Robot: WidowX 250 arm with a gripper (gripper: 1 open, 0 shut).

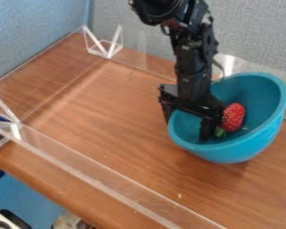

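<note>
A black robot arm comes down from the top centre, and its gripper point(193, 116) reaches into the left side of a blue bowl point(259, 134). A red strawberry point(232, 116) with a green top lies inside the bowl, just right of the gripper. The gripper's fingertips are dark and partly hidden in the bowl, so their spread is hard to make out; the strawberry appears to be beside them, not held.
The wooden table point(97, 116) is clear to the left of the bowl. Clear plastic walls run along its edges, with white corner brackets point(104, 43) at the back left.
</note>
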